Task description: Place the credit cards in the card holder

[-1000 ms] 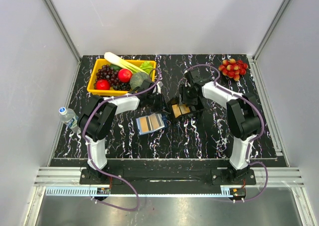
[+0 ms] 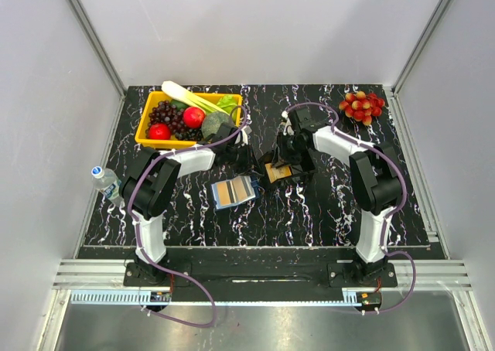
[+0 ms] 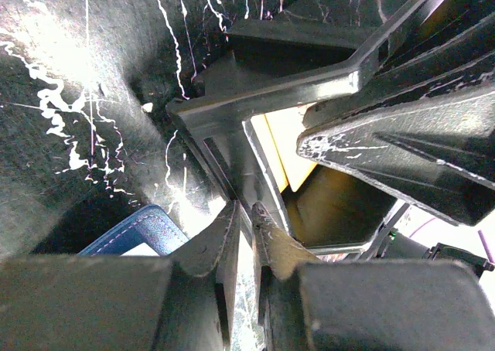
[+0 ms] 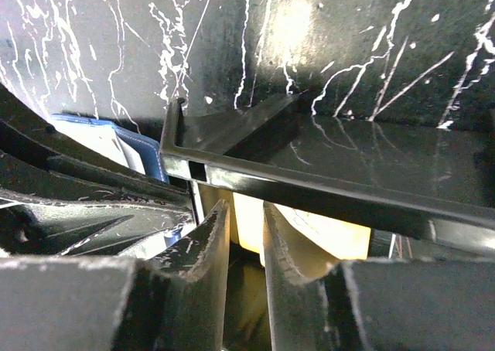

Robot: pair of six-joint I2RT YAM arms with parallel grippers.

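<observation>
A black card holder [image 2: 298, 173] with yellow cards inside [image 2: 277, 172] sits at the table's centre. My left gripper [image 2: 252, 165] is shut on the holder's near wall, its fingertips [image 3: 263, 219] at that edge. My right gripper [image 2: 280, 158] is over the holder, fingertips [image 4: 278, 239] nearly closed at the yellow cards [image 4: 325, 231]; whether a card is pinched between them is hard to tell. Below left lies a blue-edged wallet [image 2: 234, 192] with cards in it.
A yellow basket of produce [image 2: 143, 127] stands at back left, a water bottle [image 2: 108, 185] at far left, and red grapes [image 2: 361, 106] at back right. The front right table is clear.
My right gripper has shifted slightly to the front and left over the holder. The left arm looks unchanged.
</observation>
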